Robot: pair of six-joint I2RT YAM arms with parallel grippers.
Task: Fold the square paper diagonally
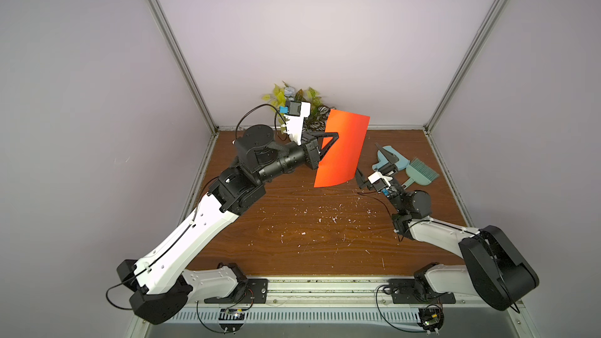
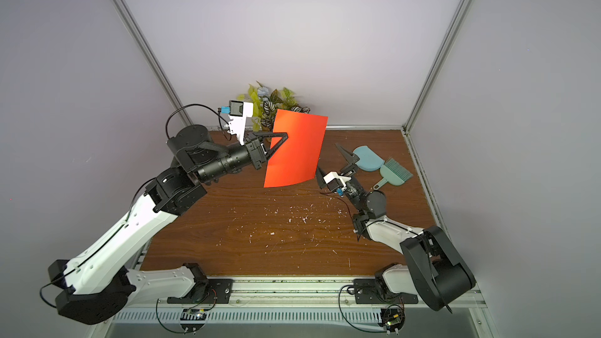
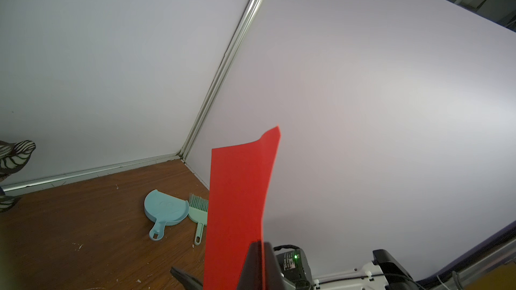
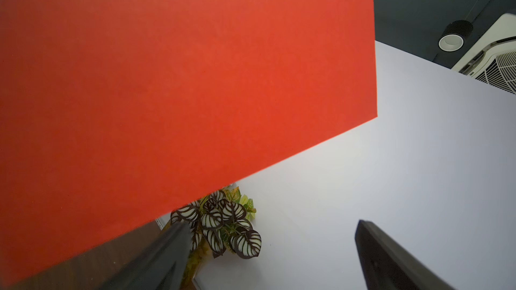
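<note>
A red-orange sheet of paper (image 1: 348,151) hangs in the air, slightly curved. My left gripper is shut on its left edge, the paper pinched between the fingertips. To the right of the sheet, my right gripper (image 1: 368,157) stands open, one finger (image 1: 360,178) close to the paper's right edge. In the right wrist view the paper (image 4: 204,75) fills the upper left, and its slanting lower edge runs above the widely parted fingers (image 4: 379,252). Nothing shows gripped there; whether the left finger touches the sheet, I cannot tell.
A light blue dustpan (image 2: 368,158) and a green brush (image 2: 394,172) lie at the table's right, behind the right arm. Leafy plants (image 2: 258,97) stand at the back wall. Paper scraps dot the otherwise clear front of the table (image 2: 250,250).
</note>
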